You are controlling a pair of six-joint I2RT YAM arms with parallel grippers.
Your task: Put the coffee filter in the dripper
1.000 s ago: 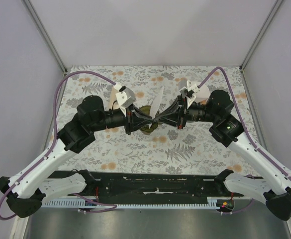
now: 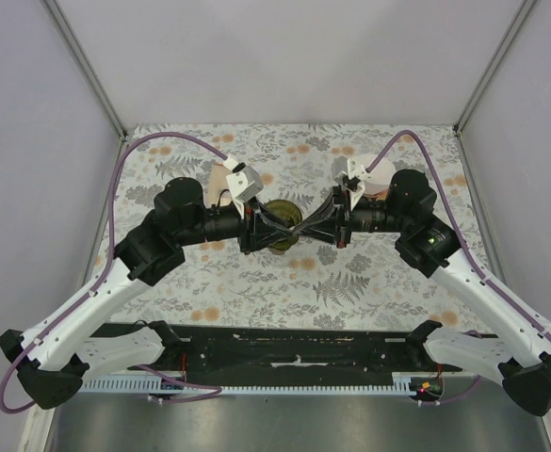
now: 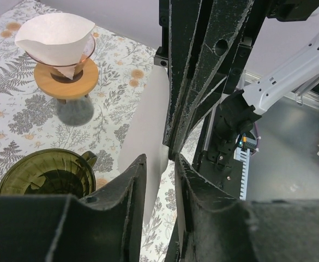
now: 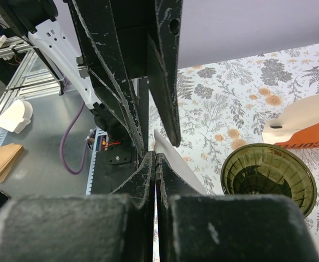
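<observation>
A white paper filter stands between the two grippers, above the table. In the left wrist view my left gripper is at its lower part; whether its fingers grip it is hard to tell. My right gripper is shut at the filter's edge, the paper rising from its tips. In the top view both grippers meet over the green dripper, which sits on the table, empty as far as shows.
A wooden stand with a glass and filters is at the right back. An orange-and-white coffee packet lies beside the dripper. The table's front edge drops to a dark rail.
The white paper that stood out upward between the grippers in the top view a second ago is now mostly hidden there. My left gripper has shifted slightly.
</observation>
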